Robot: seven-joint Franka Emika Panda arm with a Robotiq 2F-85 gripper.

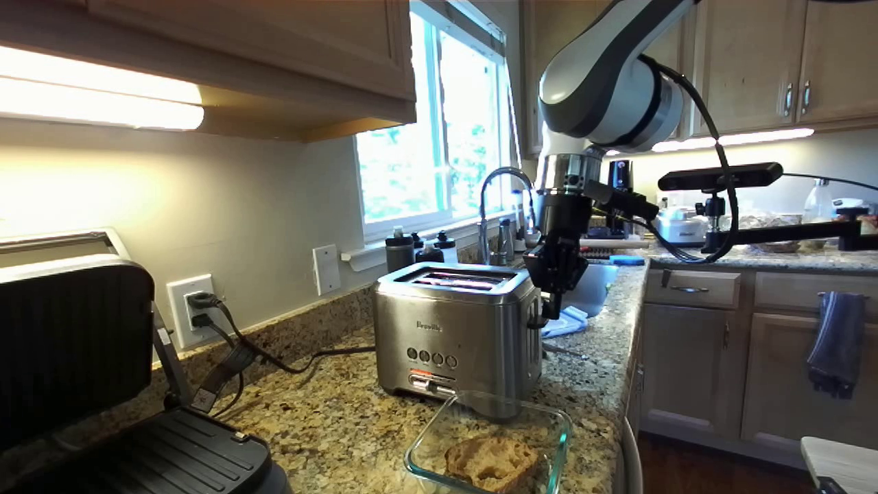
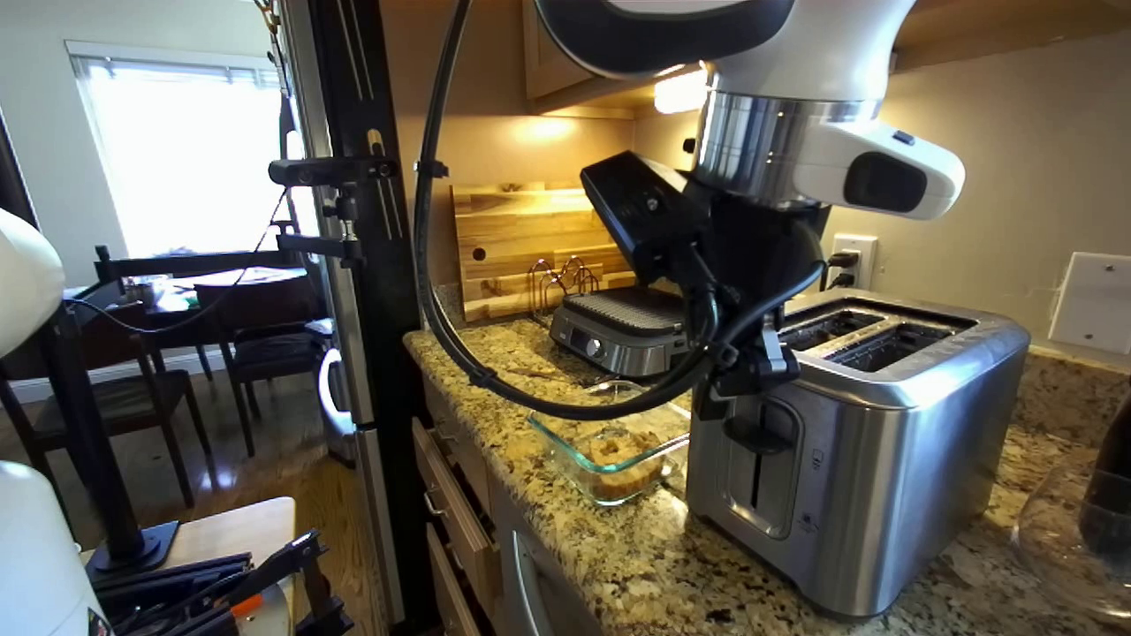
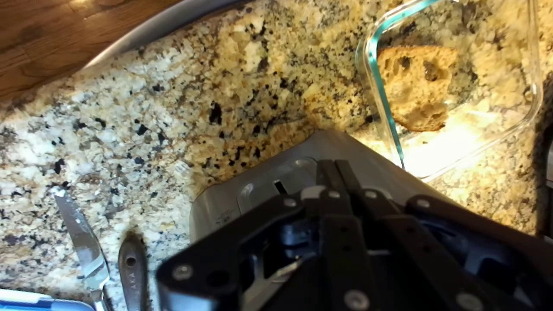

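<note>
A brushed-steel toaster [image 1: 457, 337] stands on the granite counter, its top slots uncovered in both exterior views. On its end face is a dark lever [image 2: 757, 435], partway down the side panel. Close by this end hangs my gripper [image 1: 553, 306], pointing down near the lever; whether it touches the lever I cannot tell. The two fingers [image 3: 327, 173] lie together in the wrist view, so it is shut, with nothing showing between them. A slice of bread [image 1: 491, 462] lies in a clear glass dish [image 3: 374, 57] beside the toaster.
An opened grill [image 2: 636, 318] sits farther along the counter. On the sink side lie a knife [image 3: 83, 238] and a dark handle [image 3: 133, 269]. A power cord [image 1: 288, 366] runs along the wall. The counter's front edge is close to the toaster.
</note>
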